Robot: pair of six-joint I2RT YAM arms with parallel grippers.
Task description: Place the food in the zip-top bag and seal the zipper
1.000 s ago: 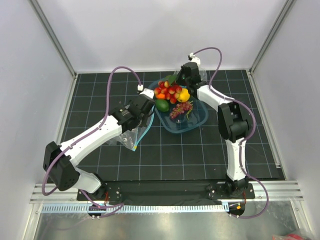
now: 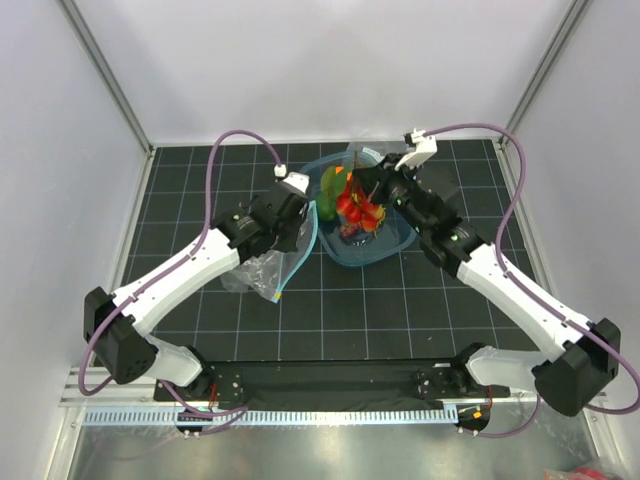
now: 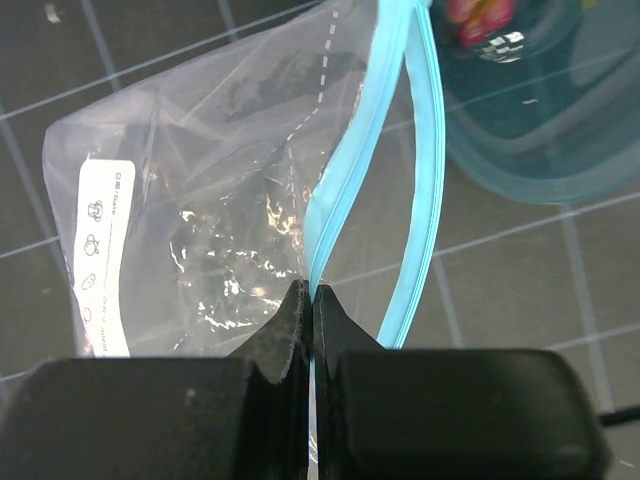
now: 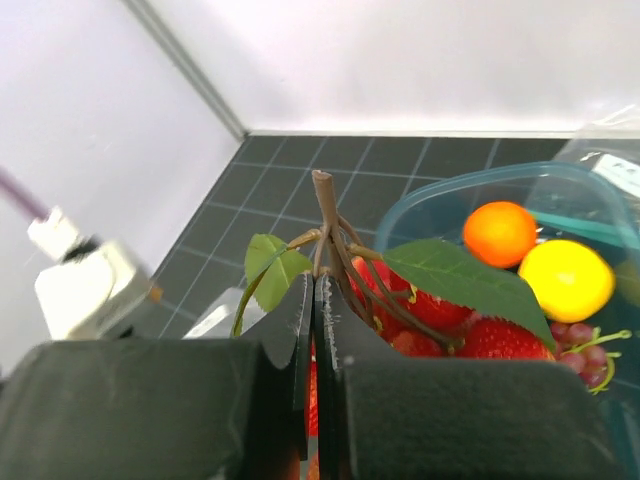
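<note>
A clear zip top bag (image 3: 230,220) with a light blue zipper strip lies on the dark tiles, its mouth parted. My left gripper is shut on the near side of that blue rim. From my right gripper, shut on a brown stem, hangs a bunch of red fruit (image 2: 360,208) with green leaves (image 4: 470,280). In the top view the bunch is over the blue bin (image 2: 405,240). Inside the bin, the right wrist view shows an orange (image 4: 500,234), a yellow fruit (image 4: 567,281) and grapes (image 4: 590,350).
An avocado (image 2: 326,208) is at the bin's left side. Another clear bag (image 4: 620,170) lies behind the bin. The bin stands close to the bag's right side. Tiles in front of both are bare.
My right gripper has lifted the red bunch out of the pile and brought it nearer the front of the bin. The bag's blue rim has spread a little; the left arm has barely moved.
</note>
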